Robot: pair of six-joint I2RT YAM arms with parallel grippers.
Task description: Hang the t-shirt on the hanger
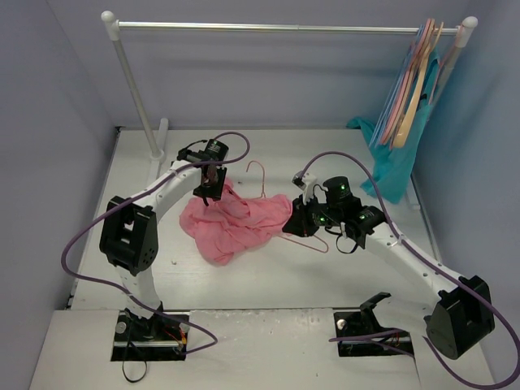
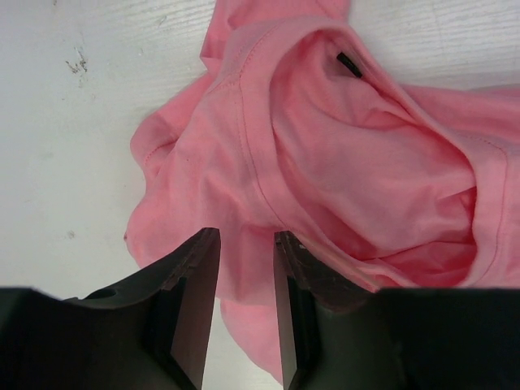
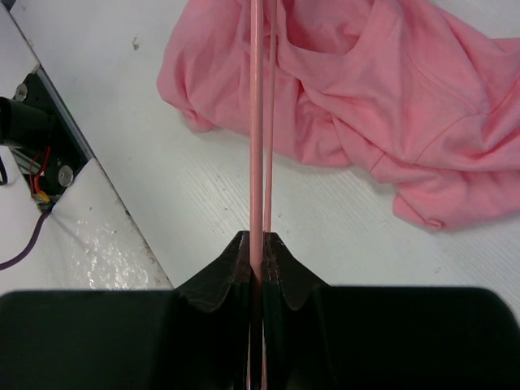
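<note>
A pink t-shirt (image 1: 223,231) lies crumpled on the white table, its folds filling much of the left wrist view. A pink hanger (image 1: 313,246) runs by it, hook toward the back, partly hidden by shirt and right gripper. My left gripper is over the shirt's left-upper part, open, fingertips a little apart. My right gripper is shut on the hanger, whose thin bars run up through the right wrist view toward the cloth.
A white rail (image 1: 276,28) spans the back, with several hangers (image 1: 410,97) and a teal garment (image 1: 390,166) at its right end. Bare table (image 1: 292,288) shows at the front and around the shirt.
</note>
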